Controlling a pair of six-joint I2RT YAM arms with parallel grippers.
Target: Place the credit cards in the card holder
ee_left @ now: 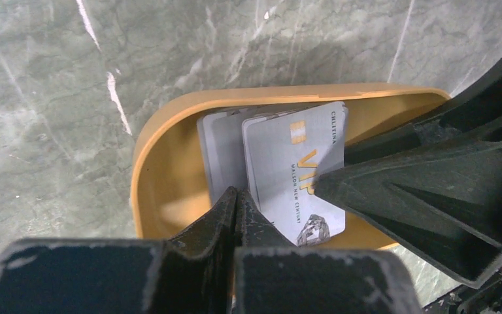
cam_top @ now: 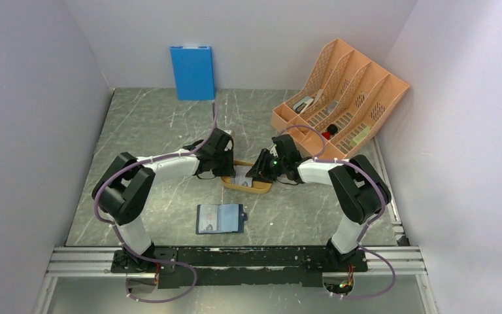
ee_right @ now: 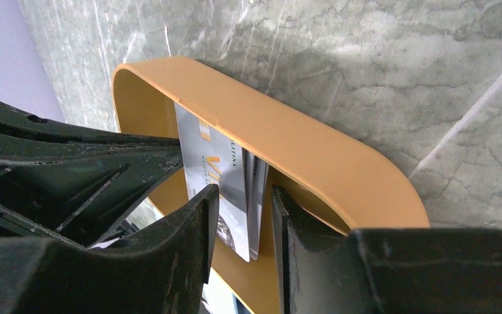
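White cards (ee_left: 291, 154) lie stacked in the yellow tray (cam_top: 247, 190), the front one printed VIP and fanned over a greyer card (ee_left: 221, 150). My left gripper reaches in from the left. Its fingertips are together at the stack's left side; nothing shows clearly between them. From the right, my right gripper stands open around the stack's right edge, one finger (ee_right: 210, 203) over the front card and the other beyond the rear cards. The blue card holder (cam_top: 229, 219) lies unfolded in front of the tray, a white card showing at its left half.
An orange compartment rack (cam_top: 287, 118) with small items stands at the back right. A blue panel (cam_top: 193, 73) leans on the back wall. Around the tray the grey table is mostly clear. Both grippers are close together inside the tray's walls.
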